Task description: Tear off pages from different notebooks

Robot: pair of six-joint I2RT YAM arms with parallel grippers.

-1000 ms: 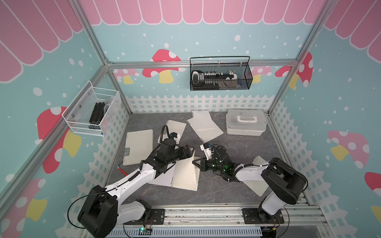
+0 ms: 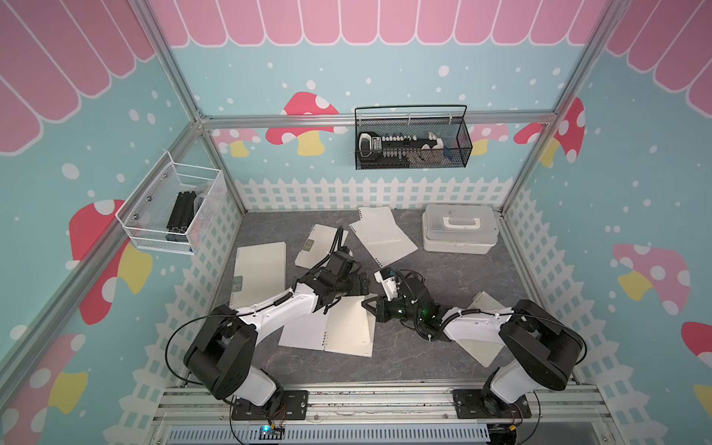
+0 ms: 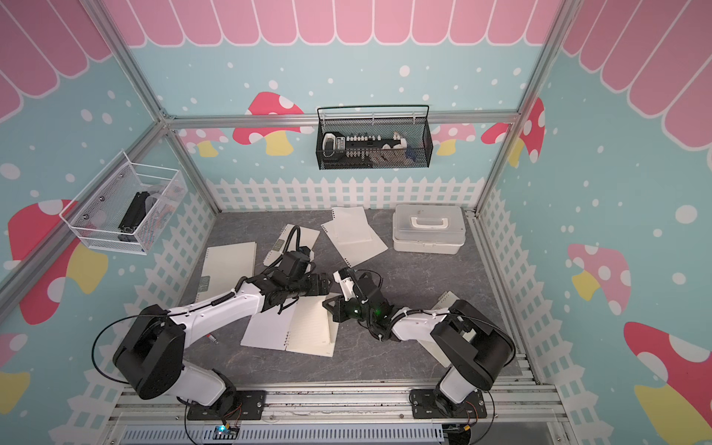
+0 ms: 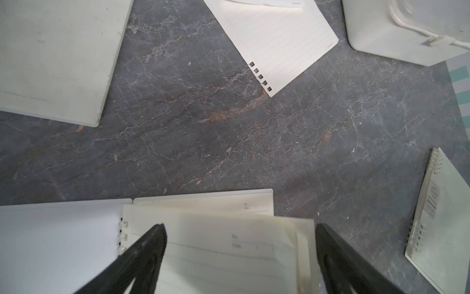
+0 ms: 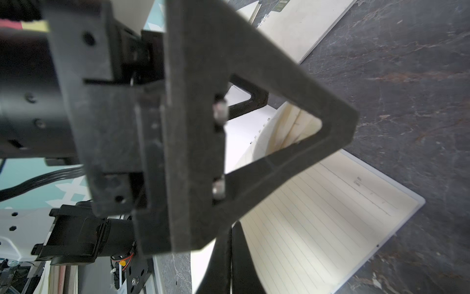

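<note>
An open spiral notebook [image 2: 345, 333] lies front centre, its lined right pages cream and the other side white. My left gripper hangs open over that right side, a lifted page edge between its blurred fingertips, not visibly gripped. My right gripper [image 2: 371, 304] is at the right edge of the same pages, beside the left one; in the right wrist view the left one is side-on and open, with a curled page behind it.
Other notebooks lie at left [image 2: 258, 274], back [image 2: 319, 241] and right [image 2: 474, 348]. Loose sheets [image 2: 385, 241] lie at the back, beside a lidded plastic box [image 2: 460, 233]. Bare table shows right of centre.
My left arm has moved right and slightly back, its gripper now nearer my right one over the notebook. The right arm has barely moved.
</note>
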